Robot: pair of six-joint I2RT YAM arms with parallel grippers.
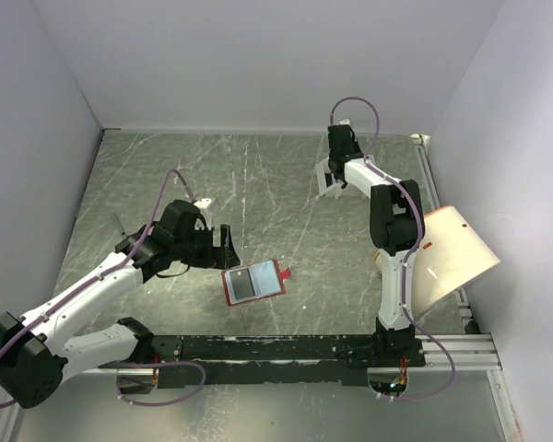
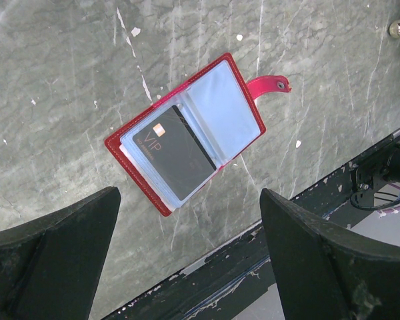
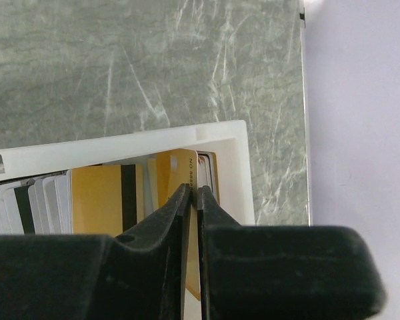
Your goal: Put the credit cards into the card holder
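Note:
The red card holder (image 2: 231,113) lies open near the table's front edge, clear sleeves showing and a dark VIP card (image 2: 173,153) in its left side. My left gripper (image 1: 223,247) is open above and beside it, empty. At the back right, a white tray (image 3: 140,141) holds a row of cards. My right gripper has its fingertips close together on a yellow card (image 3: 183,167) at the tray's right end; whether it grips the card is unclear.
A light board (image 1: 452,262) leans at the right side of the table. Walls stand at the back and both sides. The middle of the table (image 1: 276,203) is clear.

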